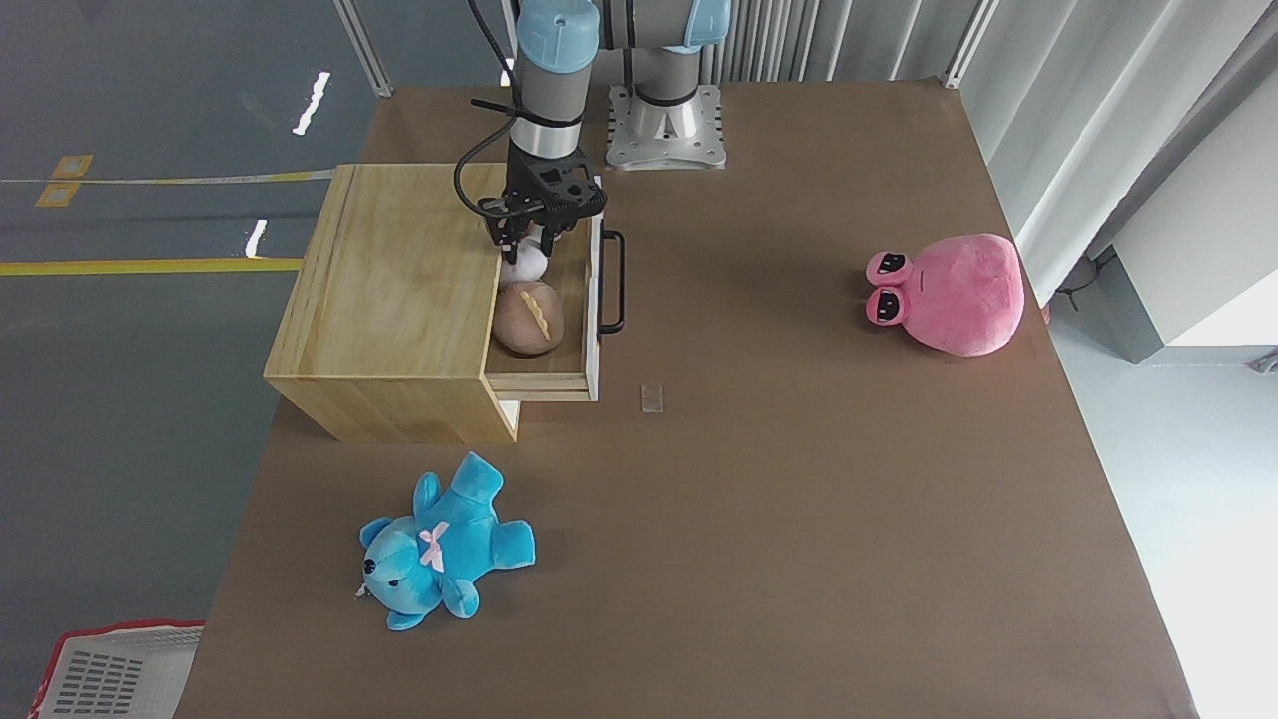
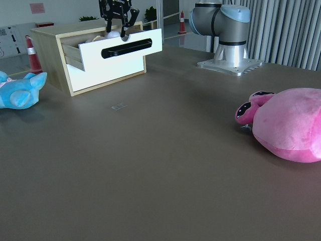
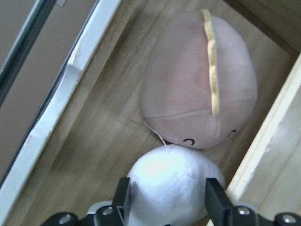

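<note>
A wooden cabinet (image 1: pixel 395 276) has its top drawer (image 2: pixel 91 63) pulled out. Inside, a tan plush (image 1: pixel 527 318) with a yellow stripe (image 3: pixel 210 61) lies beside a white plush (image 3: pixel 167 179). My gripper is over the drawer, its fingers either side of the white plush; whether they grip it or stand just clear of it I cannot tell.
A blue bear (image 1: pixel 461 545) lies on the table (image 1: pixel 779 539) in front of the cabinet. A pink plush (image 1: pixel 958 294) sits at the right. The arm's base (image 2: pixel 231 63) stands behind. The table's middle is clear.
</note>
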